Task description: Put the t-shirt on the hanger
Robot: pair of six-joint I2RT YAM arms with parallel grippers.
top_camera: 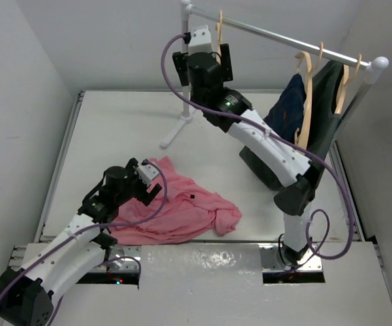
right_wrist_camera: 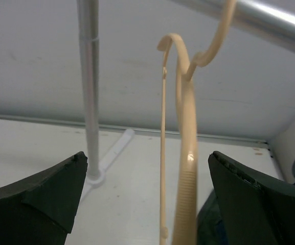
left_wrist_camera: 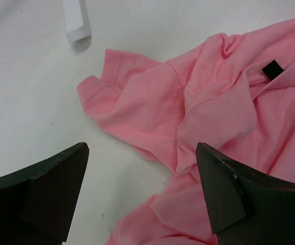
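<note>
The pink t-shirt (top_camera: 175, 210) lies crumpled on the white surface at lower left. My left gripper (top_camera: 148, 183) hangs open above it; in the left wrist view the pink cloth (left_wrist_camera: 219, 117) is below its open fingers. My right gripper (top_camera: 202, 61) is raised at the rail's left end. In the right wrist view an empty wooden hanger (right_wrist_camera: 187, 163) stands between its open fingers, hooked near the rail (right_wrist_camera: 270, 23). In the top view that hanger is mostly hidden behind the right gripper.
More hangers (top_camera: 304, 122) hang at the rail's right, with dark blue (top_camera: 284, 109) and dark green (top_camera: 263, 170) garments. The rack's left post (right_wrist_camera: 90, 76) and foot (top_camera: 175, 132) stand at the back. Bare surface surrounds the shirt.
</note>
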